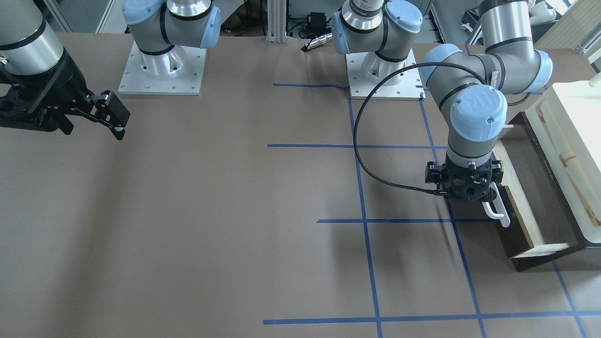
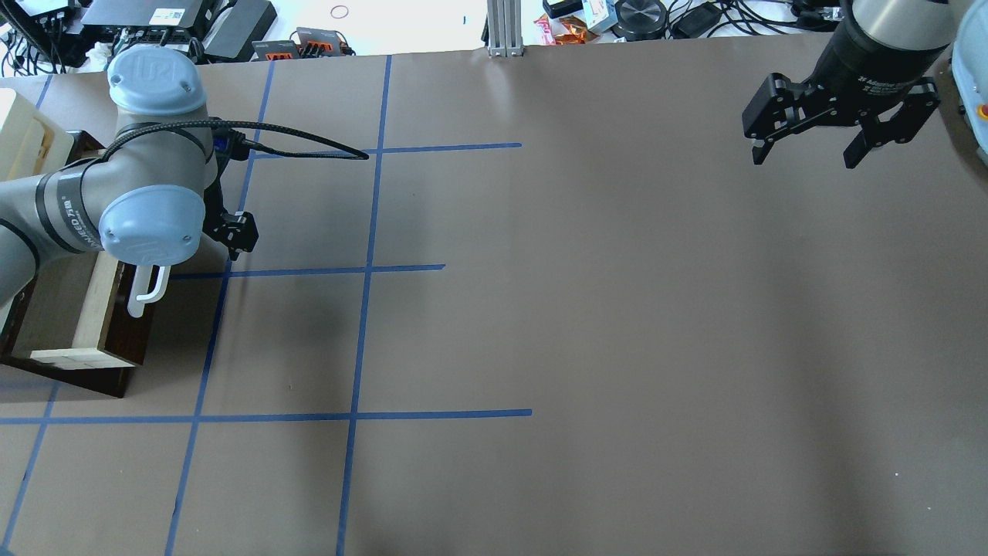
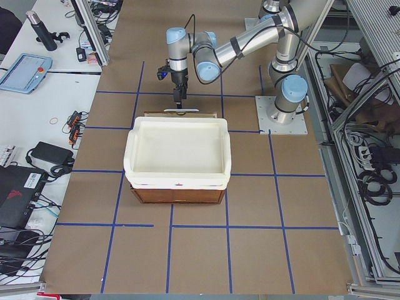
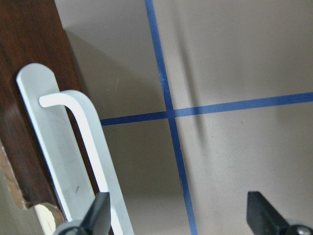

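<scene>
A wooden drawer (image 1: 529,225) stands pulled out of a box with a white top (image 3: 177,153). Its white bar handle (image 4: 94,147) is on the dark front board (image 4: 29,63). My gripper is over that handle, its fingers apart in the wrist view, one near the bar and the other over bare floor; nothing shows held between them. In the front view the gripper's body (image 1: 463,183) hides part of the handle. In the top view the arm covers part of the drawer.
A second arm (image 2: 838,106) with a black gripper stands apart across the floor, and further arm bases (image 1: 163,79) are at the back. The taped floor (image 2: 602,324) between them is clear.
</scene>
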